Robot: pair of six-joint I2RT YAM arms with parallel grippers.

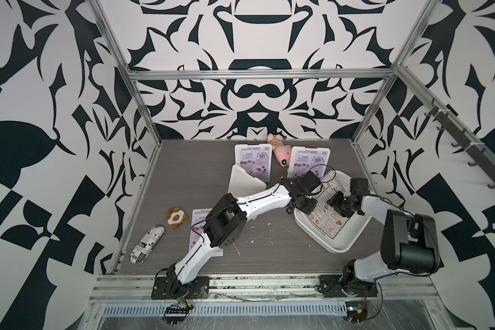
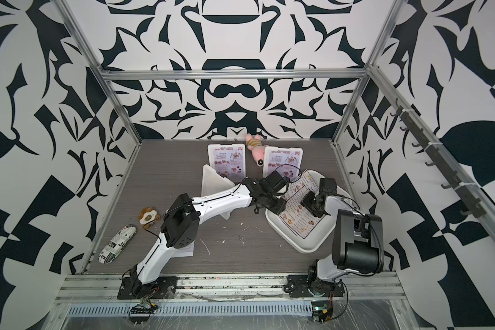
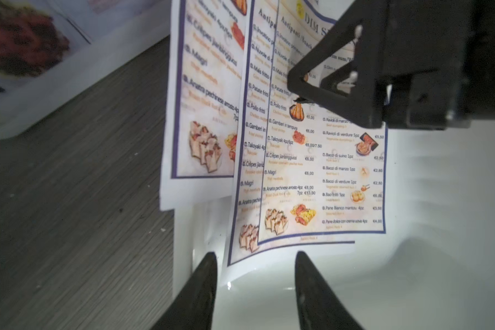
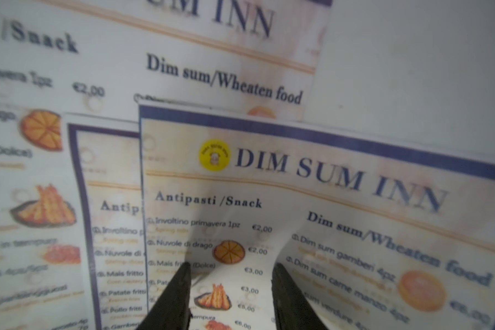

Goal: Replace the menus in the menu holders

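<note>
A white tray [image 1: 357,230] at the right holds several DIM SUM INN menu sheets [image 3: 324,198], overlapping. My left gripper hangs over the tray's left side, fingers apart, nothing between them. My right gripper is low over the top menu sheet, fingers apart near its printed upper part; it also shows dark in the left wrist view. Two holders with purple special menus [image 1: 253,160] [image 1: 308,160] stand at the back, and an empty white holder [image 1: 244,181] stands before the left one.
A pink plush toy [image 1: 280,151] lies between the back holders. A brown-white toy [image 1: 176,217], a newsprint-patterned object [image 1: 147,243] and a menu sheet [image 1: 198,220] under the left arm are on the left. The table's middle front holds small scraps.
</note>
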